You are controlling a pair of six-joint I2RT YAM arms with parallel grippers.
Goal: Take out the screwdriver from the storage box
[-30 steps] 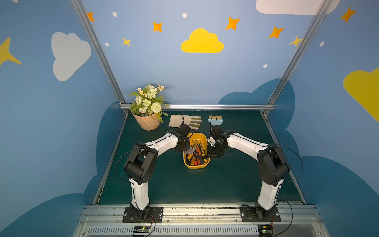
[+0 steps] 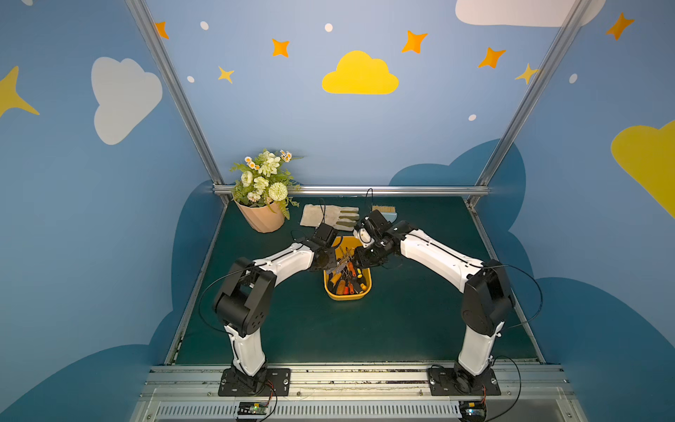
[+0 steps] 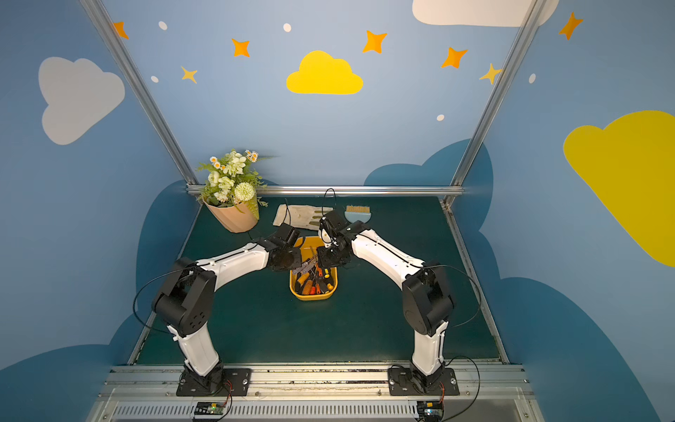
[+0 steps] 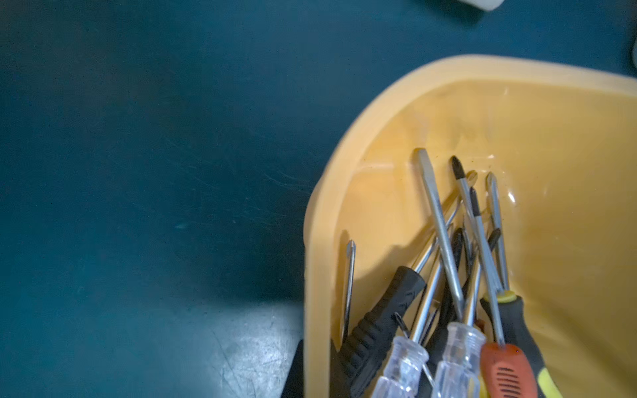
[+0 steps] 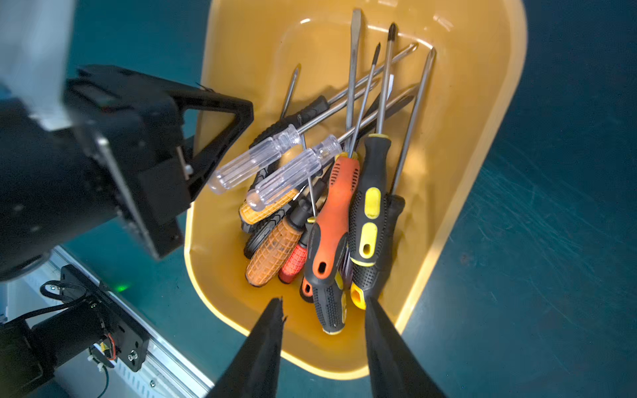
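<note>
The yellow storage box (image 5: 458, 219) holds several screwdrivers, heaped with handles toward its near end. Among them are an orange-and-black screwdriver (image 5: 333, 205), a black-and-yellow one (image 5: 372, 199) and two clear-handled ones. At the box's left wall is my left gripper, shut on the wall, one finger (image 4: 293, 374) outside and a dark finger part inside. Over the box's near end, in the right wrist view, hangs my right gripper, part open, nothing between its fingers; the orange-and-black handle's end lies beyond and below its tips. Its height above the handles cannot be judged.
A flower pot (image 2: 260, 216) stands at the back left. Behind the box lie a pair of gloves (image 2: 320, 215) and a blue brush (image 2: 389, 216). The green table is free in front of the box and to its right.
My right gripper has moved left over the box. The left gripper and the box have shifted slightly left together. No screwdriver has visibly left the box.
</note>
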